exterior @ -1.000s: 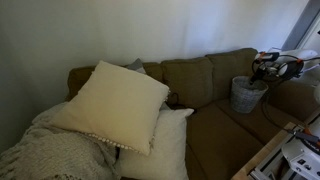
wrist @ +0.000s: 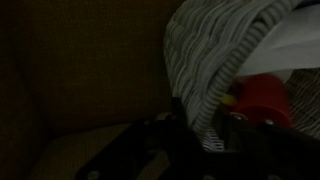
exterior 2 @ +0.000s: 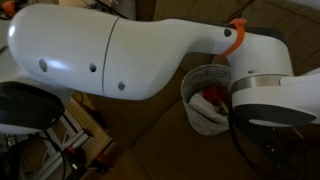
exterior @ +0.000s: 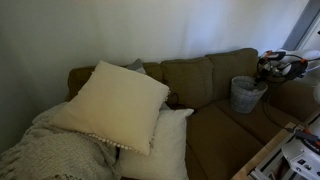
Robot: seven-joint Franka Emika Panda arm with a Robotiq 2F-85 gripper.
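A grey woven basket stands on the brown sofa near its right end. Looking down from exterior view 2, I see white and red things inside the basket. My wrist view is dark: the basket's striped rim runs down to my gripper, whose fingers look part open, one to each side of the rim. Whether they touch it is hard to tell. Within the basket lie a red object and a white cloth-like piece. Exterior view 1 hardly shows the fingers against the dark sofa.
Large cream pillows and a grey knit blanket fill the sofa's left side. The sofa seat between pillows and basket is bare. A wooden table edge is at the lower right.
The arm's end by the basket has shifted slightly to the right. The basket stays in about the same place, and the pillows have not moved.
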